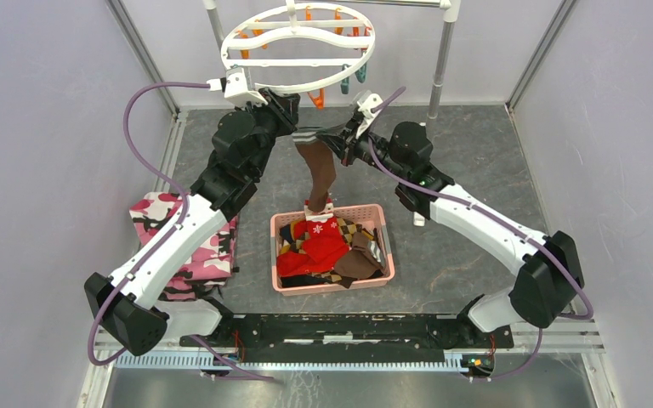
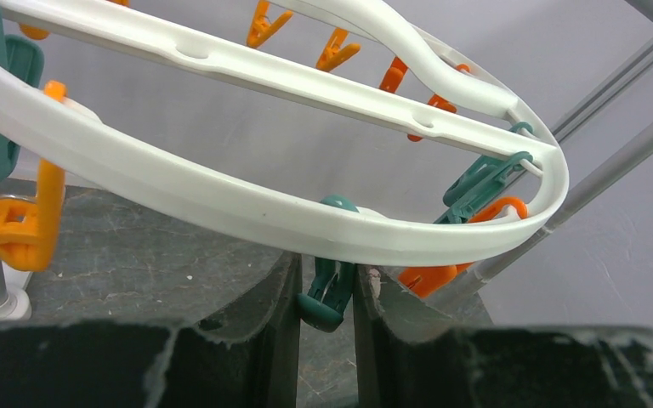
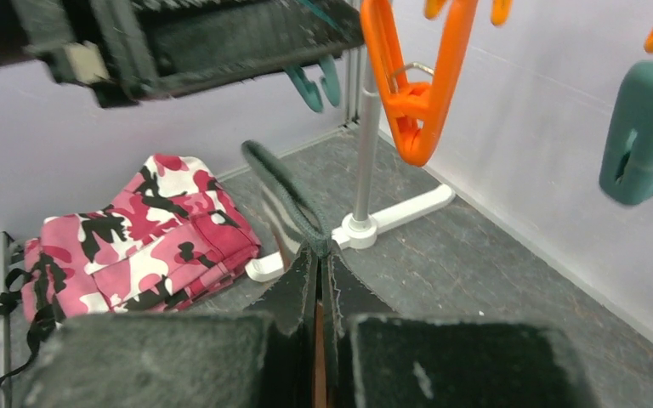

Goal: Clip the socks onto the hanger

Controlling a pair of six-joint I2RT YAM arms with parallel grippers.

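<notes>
The white round hanger (image 1: pixel 298 61) with orange and teal clips fills the upper top view. My left gripper is shut on a teal clip (image 2: pixel 330 302) under the hanger's near rim. My right gripper is shut on the cuff of a brown sock (image 1: pixel 317 170) with a grey-and-white striped top (image 3: pixel 289 200), which hangs down just below the hanger, beside the left gripper. An orange clip (image 3: pixel 417 110) hangs above the sock in the right wrist view.
The pink basket (image 1: pixel 275 280) of mixed socks sits on the floor below. Pink camouflage fabric (image 1: pixel 191 255) lies at left. Stand poles (image 1: pixel 436 85) rise behind, with walls either side.
</notes>
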